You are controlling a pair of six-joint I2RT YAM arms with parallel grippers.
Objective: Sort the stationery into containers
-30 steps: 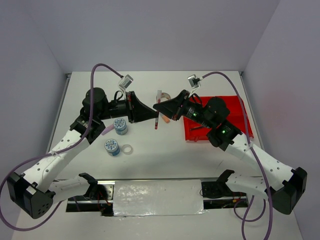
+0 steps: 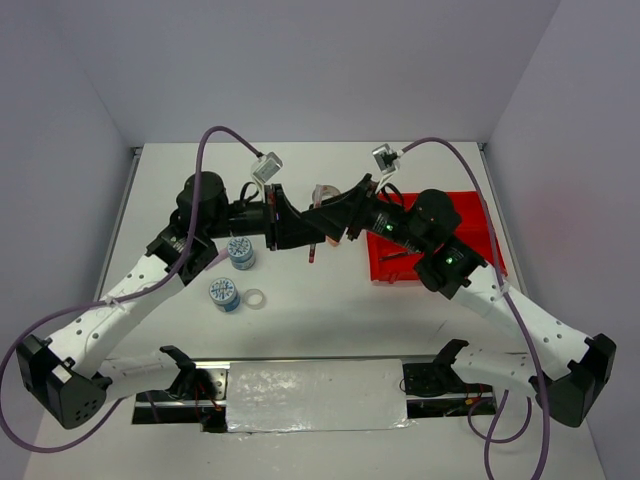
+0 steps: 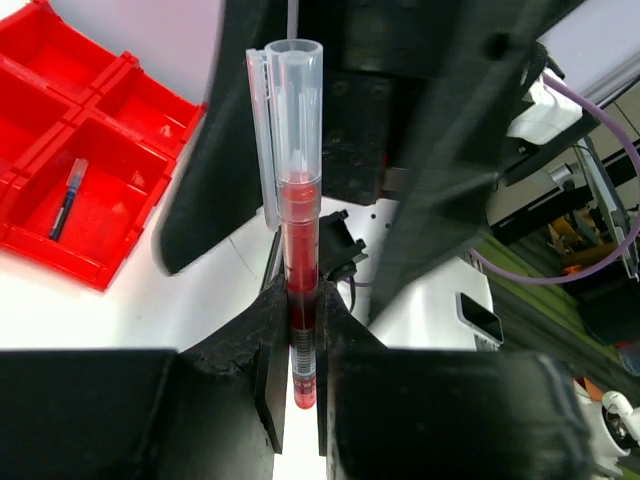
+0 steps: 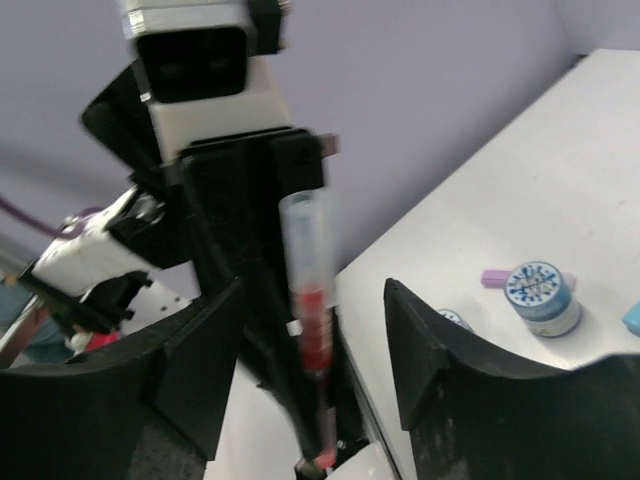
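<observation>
A red pen with a clear cap [image 3: 300, 180] stands upright between my grippers, which meet above the table's middle. My left gripper is shut on it, below the cap. My right gripper is part open around it, its blurred fingers apart. A red compartment box [image 2: 430, 260] is at the right, with a dark pen [image 3: 68, 200] in one compartment. Two blue-lidded jars [image 2: 225, 293] stand at the left, near a pink bar [image 4: 497, 279].
A clear ring [image 2: 255, 298] lies beside the nearer jar. The table's front middle [image 2: 330, 320] is clear. Side walls [image 2: 550, 180] bound the table.
My left arm has moved right to meet the right gripper at the pen. The right gripper has shifted slightly up in the top view. Its fingers have opened and let go of the red pen, leaving it in my left gripper.
</observation>
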